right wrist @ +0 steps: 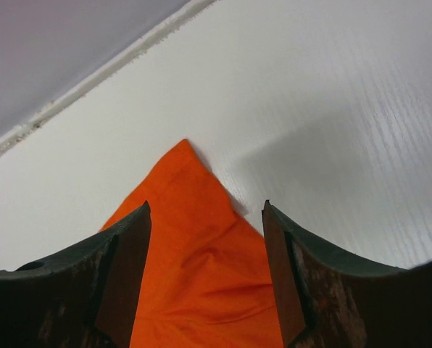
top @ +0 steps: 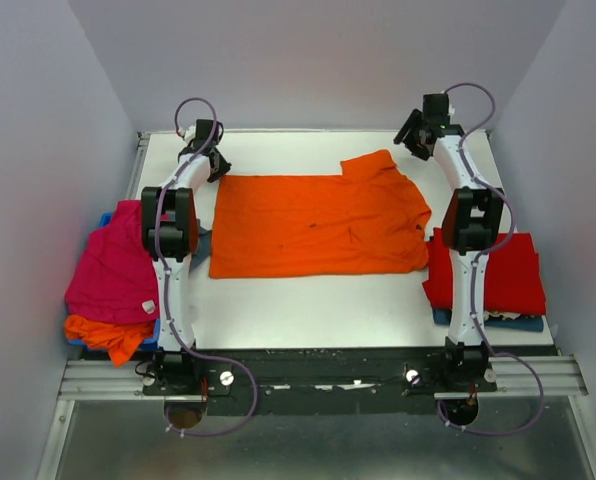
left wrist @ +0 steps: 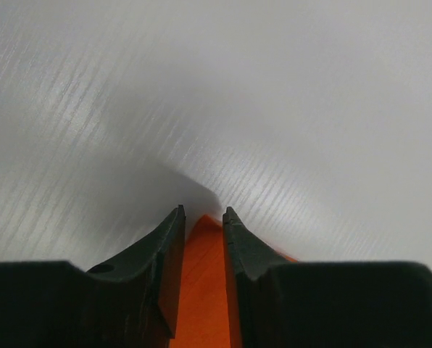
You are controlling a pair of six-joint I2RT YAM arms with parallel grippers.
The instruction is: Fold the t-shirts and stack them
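Observation:
An orange t-shirt (top: 303, 230) lies spread on the white table, its right part rumpled and a sleeve (top: 370, 165) sticking up at the back. My left gripper (top: 222, 172) is at the shirt's back left corner. In the left wrist view the orange corner (left wrist: 205, 279) shows between the narrowly parted fingers; whether they touch it is unclear. My right gripper (top: 414, 147) is open beyond the sleeve's right side. In the right wrist view its fingers (right wrist: 133, 250) are wide apart, with the sleeve (right wrist: 183, 181) lying flat past them, not gripped.
A red folded stack (top: 493, 275) with blue beneath sits at the right edge. On the left, a blue bin (top: 106, 218) holds magenta (top: 113, 265) and orange cloth (top: 108, 333). Bare table lies in front of the shirt and along the back.

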